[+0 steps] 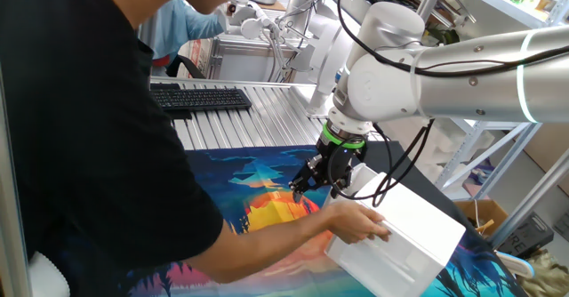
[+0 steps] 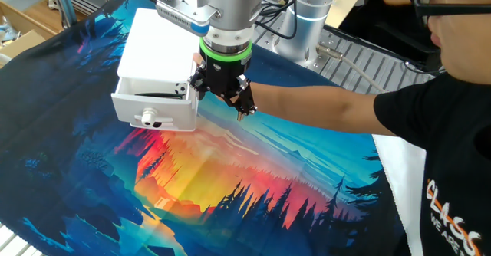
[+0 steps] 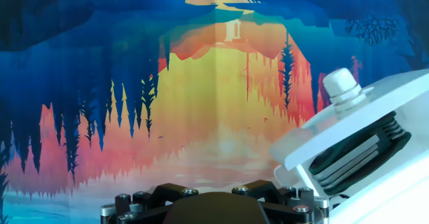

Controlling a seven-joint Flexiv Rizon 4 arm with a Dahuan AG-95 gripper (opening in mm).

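A white box (image 2: 159, 49) with a drawer (image 2: 157, 113) stands on the printed cloth, and the drawer is pulled partly out. The wrist view shows a round white knob (image 3: 343, 88) on its front and a dark, ridged object (image 3: 362, 153) inside. Beside the box, above the cloth, my gripper (image 2: 221, 99) points down with its fingers apart. In the wrist view the gripper shows only at the bottom edge, nothing visible between its fingers. Contact between a finger and the box cannot be made out.
A person's hand (image 1: 357, 220) is on the box, and the forearm reaches across the table close to my gripper. A black keyboard (image 1: 201, 99) lies on the slatted surface behind. Most of the colourful cloth (image 2: 253, 202) in front is bare.
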